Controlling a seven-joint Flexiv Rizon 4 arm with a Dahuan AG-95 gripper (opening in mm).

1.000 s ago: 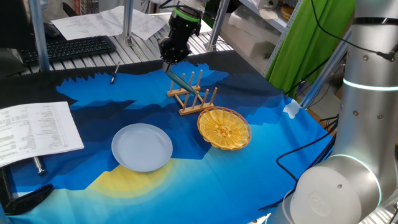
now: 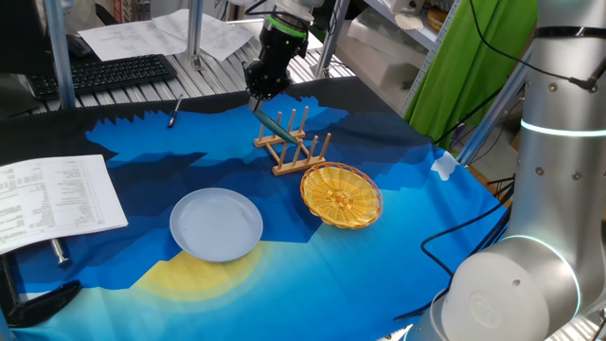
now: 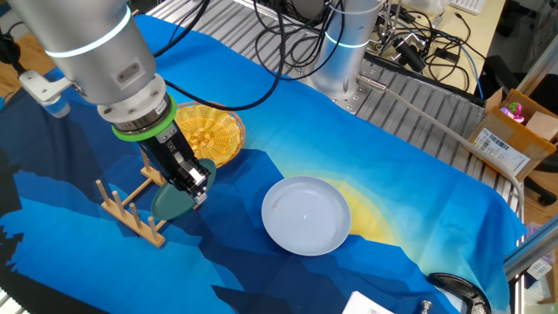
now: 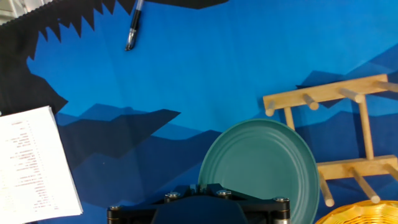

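A green plate (image 4: 261, 165) stands tilted at the wooden rack (image 2: 292, 152), its lower part among the pegs. At the plate's raised edge is my gripper (image 2: 254, 104), pointing down. In the wrist view, the gripper shows at the bottom, its dark fingertips close together at the plate's left rim; it looks shut on that rim. Exterior view 2 has the plate (image 3: 174, 201) beside the fingers, partly covered by them. How the plate's lower edge meets the rack's pegs is hard to make out.
A yellow wicker basket (image 2: 341, 196) lies close beside the rack. The pale blue-grey plate (image 2: 216, 225) lies empty on the blue cloth. Papers (image 2: 59, 204), a pen (image 2: 175, 112) and a black clamp (image 2: 43, 305) lie leftward. Cloth between pen and grey plate is clear.
My gripper has shifted only very slightly. The green plate, rack, basket and grey plate look the same as before.
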